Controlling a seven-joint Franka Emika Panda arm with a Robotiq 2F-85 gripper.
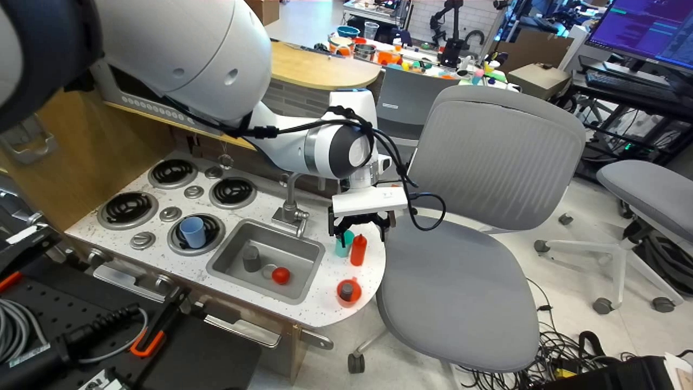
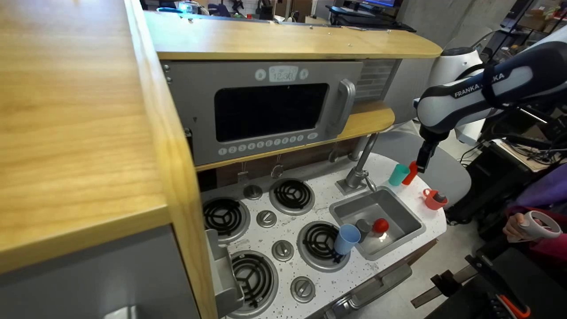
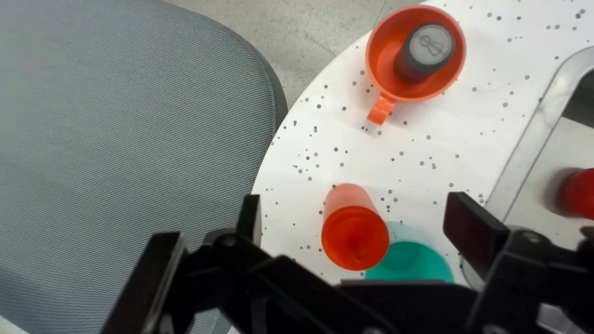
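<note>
My gripper stands open above the rounded right end of the white speckled counter. In the wrist view a red bottle shows between the spread fingers, nothing held. Right beside it a teal cup is partly covered by the gripper's body. An orange-red cup with a handle stands nearer the counter's front edge, with a dark grey cylinder inside it. From exterior view 1 the gripper hangs just above the red bottle and teal cup, a finger overlapping the cup.
The sink holds a red ball and a grey cylinder. A blue cup rests on a burner. The faucet rises behind the sink. A grey chair touches or nearly touches the counter's right end.
</note>
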